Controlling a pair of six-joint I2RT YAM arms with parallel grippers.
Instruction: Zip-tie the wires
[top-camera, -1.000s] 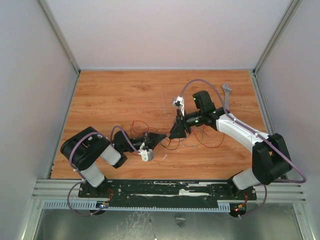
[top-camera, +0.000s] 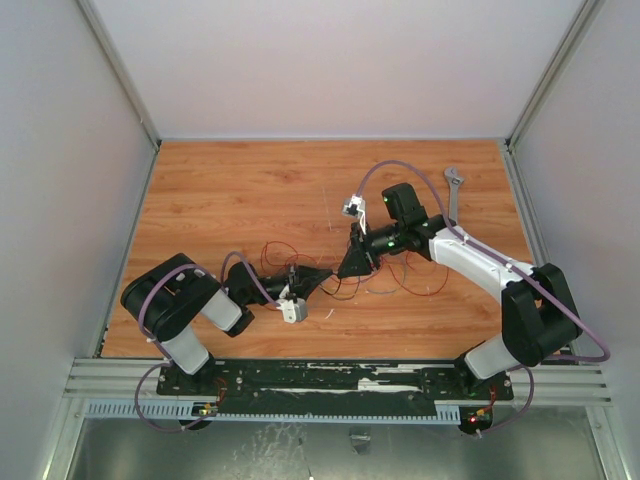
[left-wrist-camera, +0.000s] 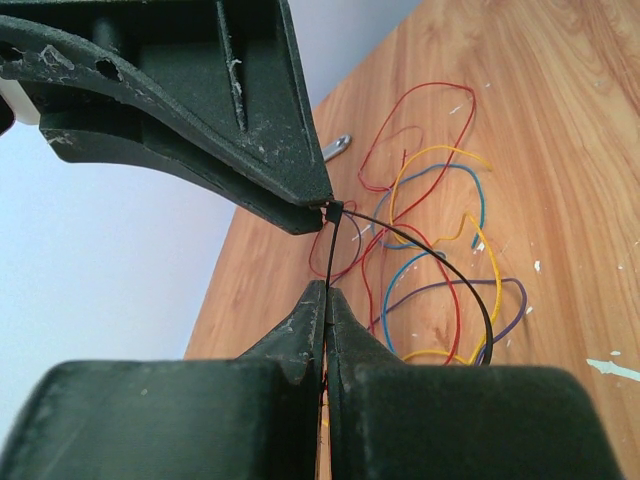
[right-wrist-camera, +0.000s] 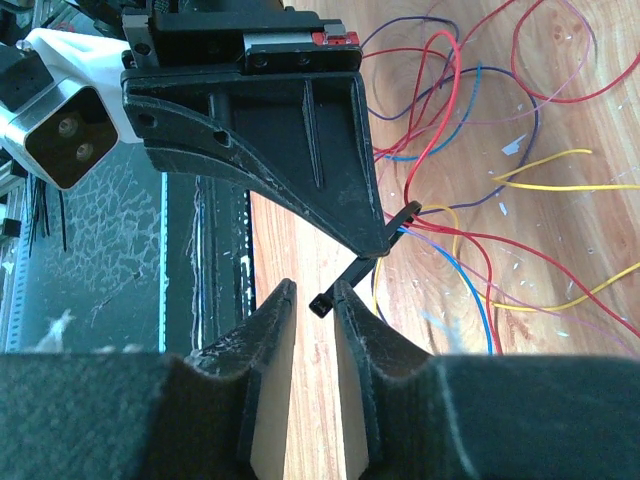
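A loose bundle of coloured wires (right-wrist-camera: 490, 250) lies on the wooden table. A black zip tie (left-wrist-camera: 453, 270) loops from its small head (left-wrist-camera: 334, 211); its tail runs down into the tips of my left gripper, which is shut on it. In the right wrist view the tie's dark strap crosses the wires, and my right gripper has its fingertips part open around the end of that strap, near the small head. In the top view both grippers (top-camera: 330, 272) meet closely over the wires near the middle.
A wrench (top-camera: 453, 195) lies at the back right. The back half of the table (top-camera: 250, 180) is mostly bare. Black rails (top-camera: 300, 400) run along the front edge.
In the top view my right arm has shifted very slightly down and left. The left arm appears unmoved.
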